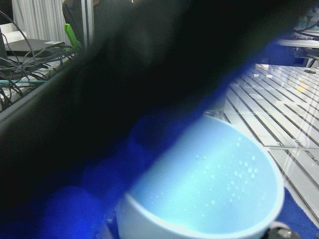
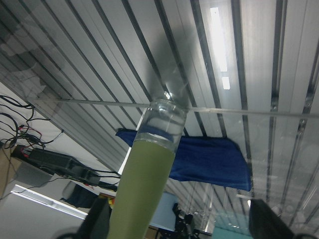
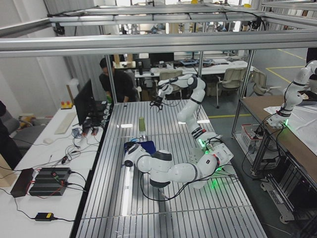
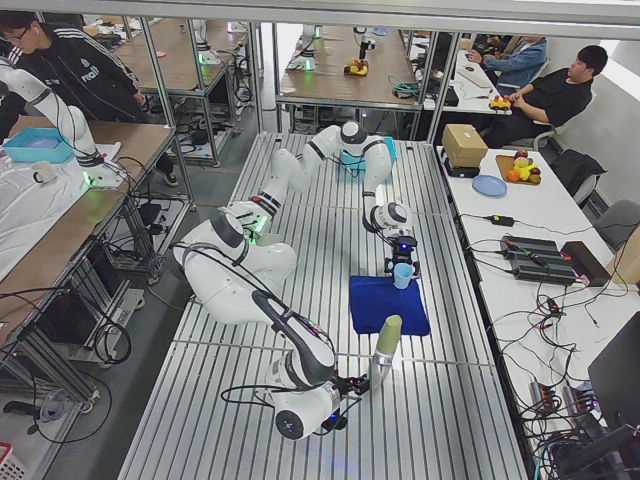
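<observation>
My left gripper [image 4: 402, 258] is at a light blue cup [image 4: 403, 276] over a dark blue cloth [image 4: 390, 312]; in the left wrist view the cup's wet interior [image 1: 214, 174] fills the lower right, and whether the fingers grip it is unclear. A green-topped clear bottle [image 2: 140, 184] stands upright on the slatted table [image 4: 290, 420], near the cloth. My right gripper is raised beside and above the bottle, its fingertips apart at the bottom of the right wrist view, not closed on it.
A light blue bin [image 4: 352, 165] sits at the table's far end in the right camera view. A side table [image 3: 59, 198] with cables and black boxes runs along the edge. Much of the slatted table is bare.
</observation>
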